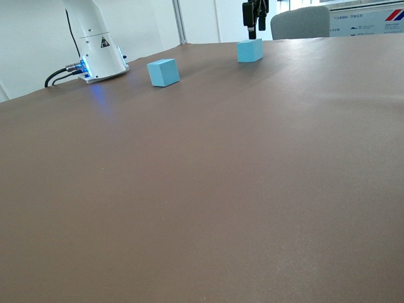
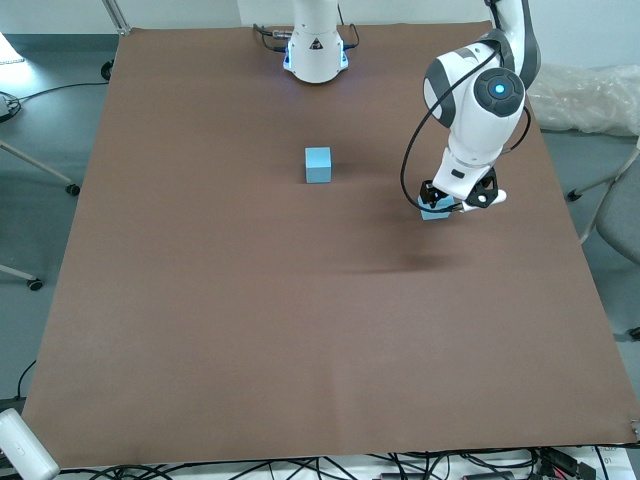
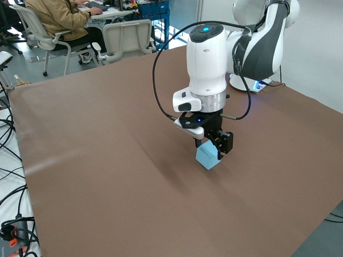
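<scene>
Two light blue cubes rest on the brown table [image 2: 300,300]. One cube [image 2: 318,165] sits alone near the middle. The other cube [image 2: 436,214] is directly under my black gripper [image 1: 255,25] at the right in the left view. In the right view this cube [image 3: 208,154] is partly behind my fingertips, one either side or over it. In the top view the gripper's fingers hang at or just over the cube's top; whether they touch it, and how wide they stand, I cannot tell.
My own white robot base [image 2: 315,55] with cables stands at the back edge. Cables run along the table's outer edge, and chairs stand beyond it. The table's front and left are clear.
</scene>
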